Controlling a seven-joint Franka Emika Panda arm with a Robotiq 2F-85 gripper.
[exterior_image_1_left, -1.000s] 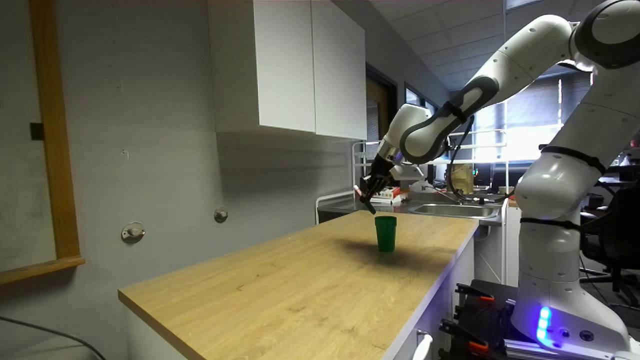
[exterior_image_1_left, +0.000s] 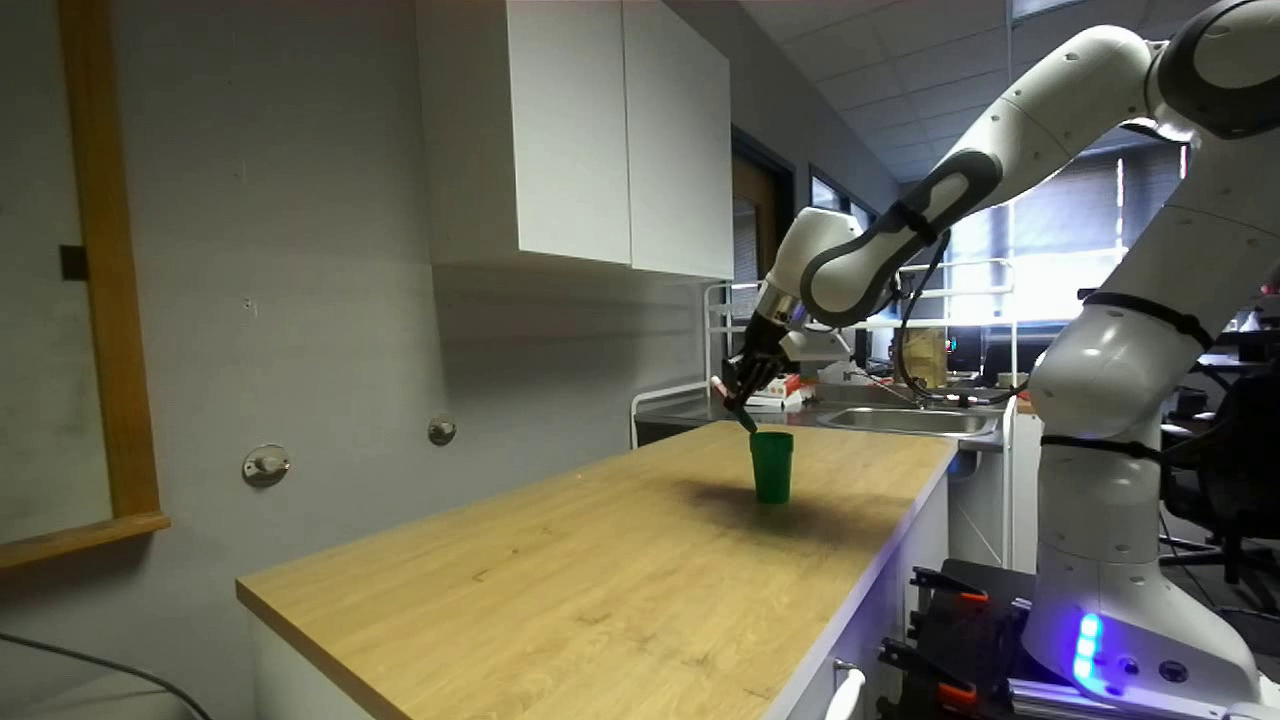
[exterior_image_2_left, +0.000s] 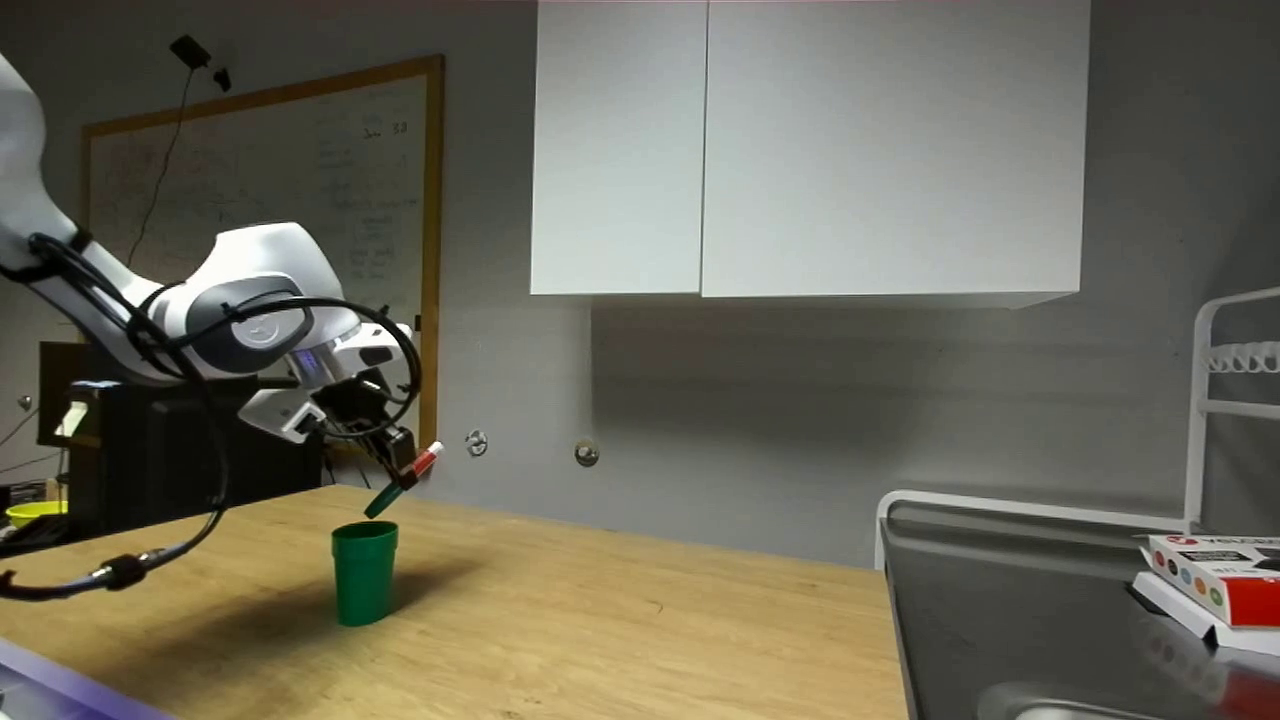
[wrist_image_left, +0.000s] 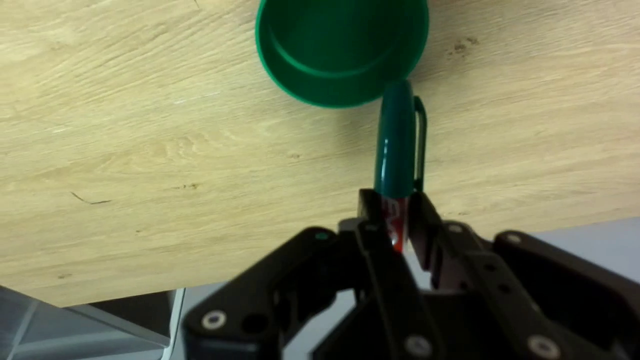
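Observation:
A marker with a dark green cap and a red-and-white body (wrist_image_left: 394, 141) is pinched in my gripper, which is shut on it. Its capped end points down at a slant and, in the wrist view, overlaps the near rim of the green cup (wrist_image_left: 285, 75). The cup (exterior_image_2_left: 363, 576) stands upright on the wooden counter, its mouth open to view and no object showing inside. In exterior view 2 the marker (exterior_image_2_left: 384, 498) hangs tilted just above the cup's rim, its pale end up to the right. Whether cap and rim touch, I cannot tell.
The wooden counter (exterior_image_1_left: 540, 564) is bare around the cup. A white wall cabinet (exterior_image_2_left: 888, 144) hangs above. Past the counter's far end lie a sink (exterior_image_1_left: 912, 420) and a red-and-white box (exterior_image_2_left: 1218, 576). A black cable (exterior_image_2_left: 216, 456) loops from the arm.
The gripper and the marker have shifted slightly to the right, and the cap's end is nearer the cup's rim. The cup has not moved.

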